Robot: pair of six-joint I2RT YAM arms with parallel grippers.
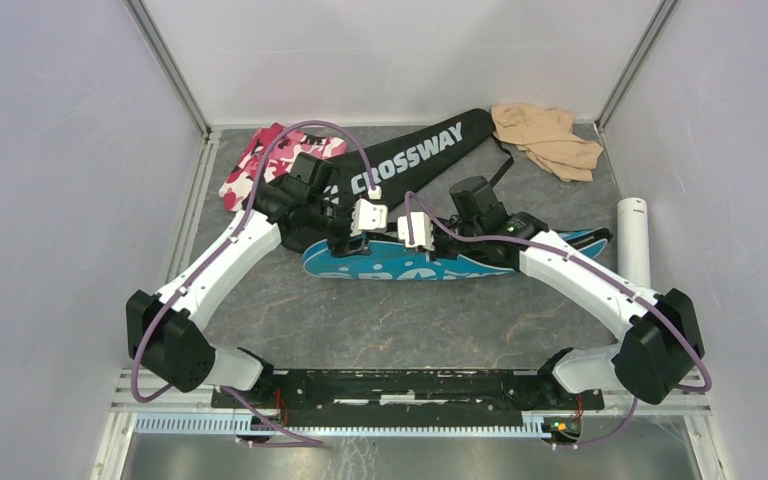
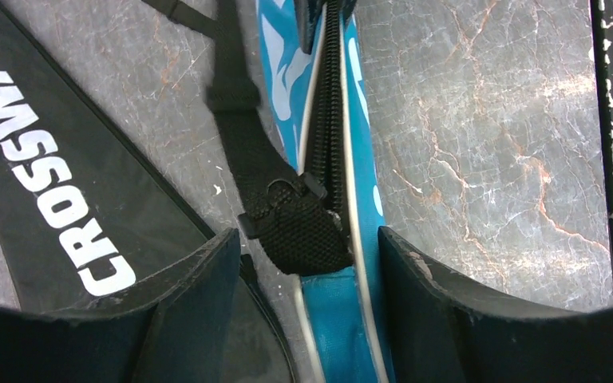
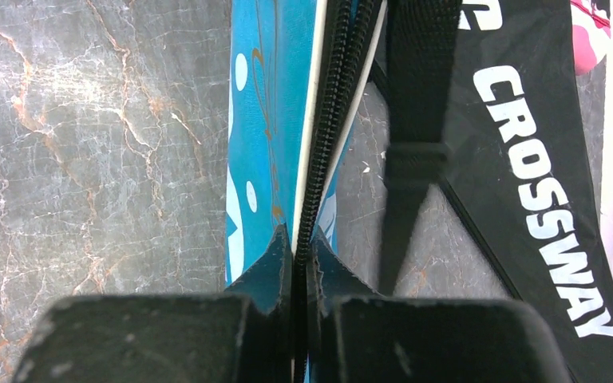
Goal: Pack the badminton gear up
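Note:
A blue racket bag [image 1: 340, 263] lies lengthwise with its zipper [image 3: 331, 120] facing up. My left gripper is part open around the bag's left section, where a black strap end with a mesh piece [image 2: 303, 235] sits above the zipper. My right gripper is shut on the zipper edge of the bag, further right along it. A black strap [image 3: 415, 120] runs beside it, blurred near the gripper.
A black CROSSWAY bag [image 1: 438, 145] lies behind, with a pink patterned cloth [image 1: 255, 175] at back left. A tan cloth [image 1: 545, 140] is at back right, a white roll [image 1: 632, 240] at the right edge. The front floor is clear.

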